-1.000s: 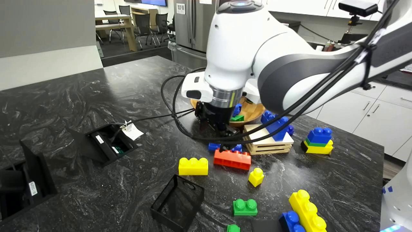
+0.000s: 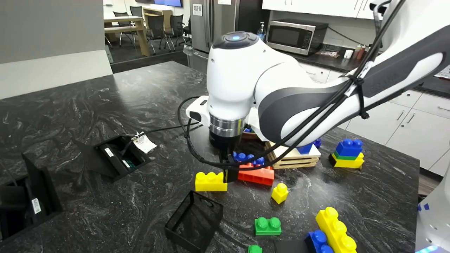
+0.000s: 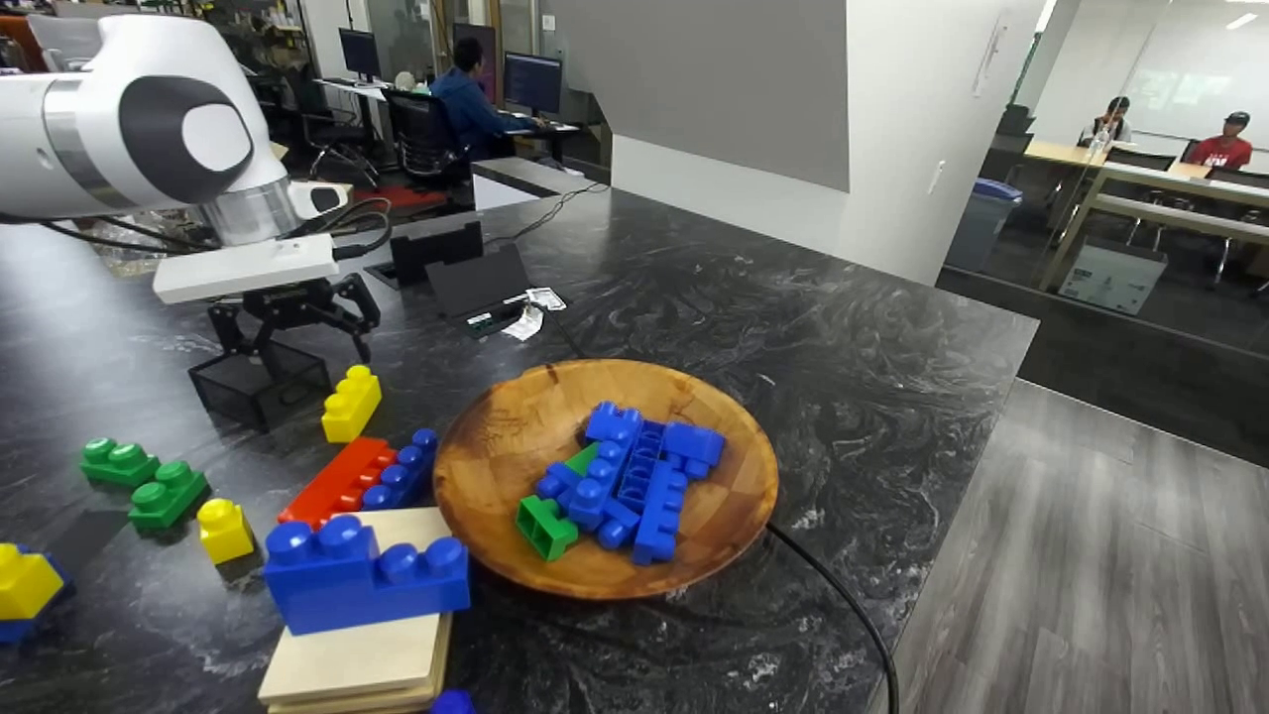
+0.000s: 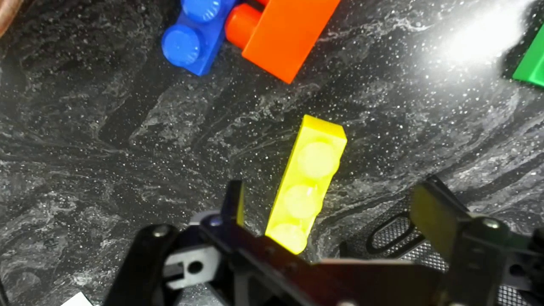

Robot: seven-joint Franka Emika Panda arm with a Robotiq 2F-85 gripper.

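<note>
A yellow three-stud brick (image 4: 306, 186) lies on the dark table, and in the wrist view it shows between the spread fingers of my gripper. The fingers stand open, with the brick nearer the left finger (image 4: 233, 201); nothing is gripped. Exterior view 2 has the gripper (image 3: 291, 339) over the black mesh box, with the yellow brick (image 3: 352, 405) just beyond one finger. In exterior view 1 a dark finger (image 2: 225, 170) partly covers the right end of the yellow brick (image 2: 209, 182). Contact cannot be made out.
A red brick (image 2: 258, 175) and a blue brick (image 3: 402, 471) lie side by side close by. The wooden bowl (image 3: 476, 512) holds several blue and green bricks. A mesh box (image 2: 194, 217) stands near the yellow brick. Open table lies left of it in exterior view 1.
In exterior view 1 the arm has moved left and lower, from above the blue and red bricks toward the yellow brick. The bricks by it look to be in the same places.
</note>
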